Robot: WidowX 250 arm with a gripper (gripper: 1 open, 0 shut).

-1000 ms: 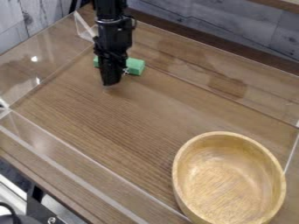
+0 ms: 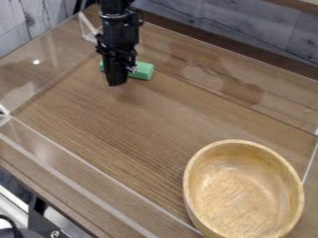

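The dark robot arm with its gripper (image 2: 117, 72) reaches down from the top of the camera view to the wooden tabletop. A green object (image 2: 143, 70) lies right at the gripper, partly hidden behind it. Whether the fingers are open or shut, or hold anything, is too small and dark to tell.
A large round tan bowl (image 2: 243, 195) stands at the front right. The middle and left of the wooden table (image 2: 125, 139) are bare. Dark edges and cables border the table at the left and upper right.
The gripper has shifted slightly upward and to the left since about a second ago. The green object and the bowl look unmoved.
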